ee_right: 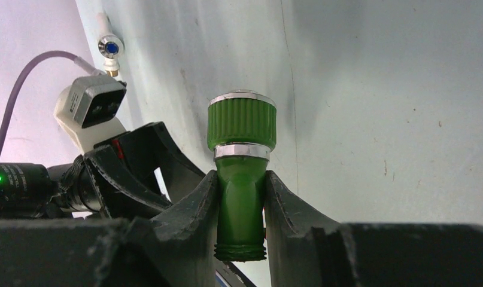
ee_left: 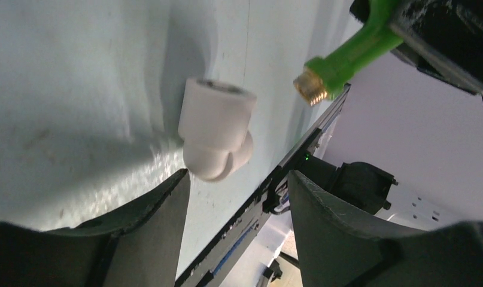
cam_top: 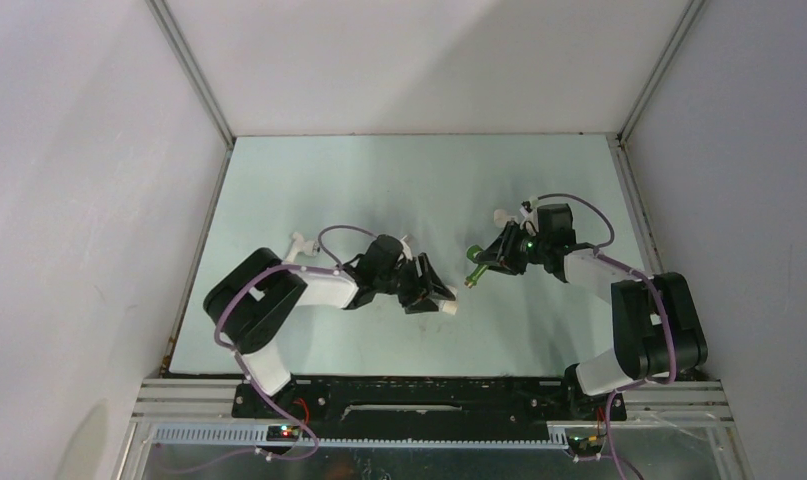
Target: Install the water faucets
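My right gripper is shut on a green faucet [ee_right: 241, 197], its ribbed round head sticking out past the fingertips. In the left wrist view the brass threaded end of this green faucet [ee_left: 331, 76] shows at the upper right, above the table. A white pipe fitting [ee_left: 215, 116] with a round opening rests on the table just beyond my left gripper. The left fingers [ee_left: 146, 227] stand apart, with nothing gripped between them. From above, the left gripper [cam_top: 431, 290] partly covers the white fitting [cam_top: 448, 306].
Another white fitting [cam_top: 502, 216] lies behind the right gripper. A white faucet with a blue-centred cap [ee_right: 111, 46] lies at the table's left side, beyond the left arm. The two grippers are close together mid-table; the back of the table [cam_top: 379, 170] is clear.
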